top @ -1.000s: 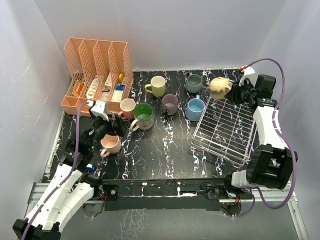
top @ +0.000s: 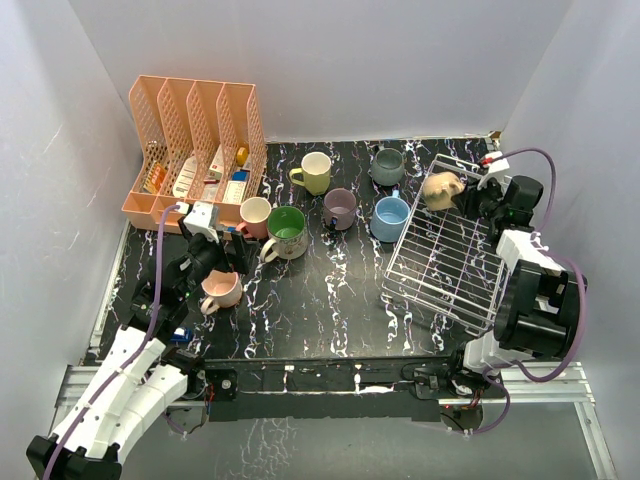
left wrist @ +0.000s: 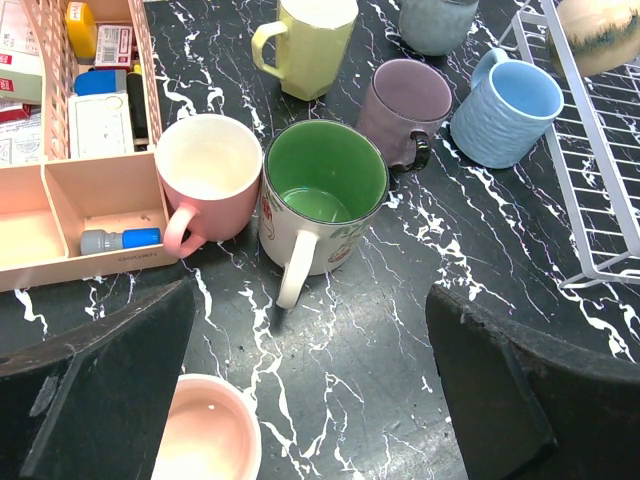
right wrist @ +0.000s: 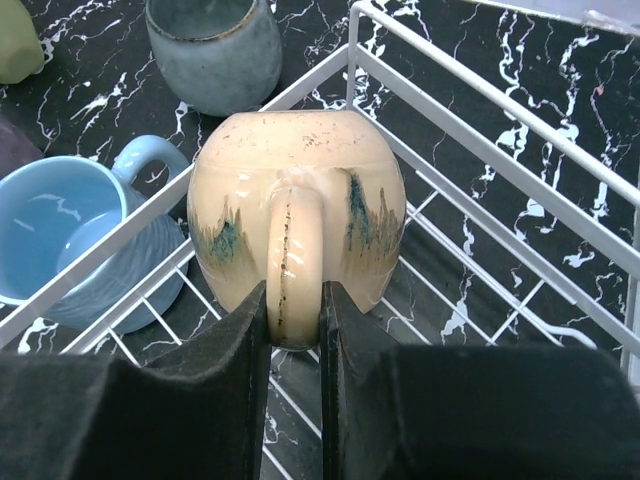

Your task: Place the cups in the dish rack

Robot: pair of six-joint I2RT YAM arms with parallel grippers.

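Note:
A cream cup with blue-green streaks is at the far left corner of the white dish rack. My right gripper is shut on its handle; whether the cup rests on the wires, I cannot tell. My left gripper is open and empty, above the table near a peach cup. Between it and the rack stand a pink cup, a green-lined floral mug, a mauve cup, a yellow cup, a grey-blue cup and a light blue cup.
An orange divided organizer with small boxes stands at the back left. Most of the rack's wire floor is bare. The front middle of the black marbled table is clear. Grey walls close in the back and sides.
The right gripper has carried the cream cup a little toward the rack's front and lower into its far corner. The left arm and the other cups have stayed put.

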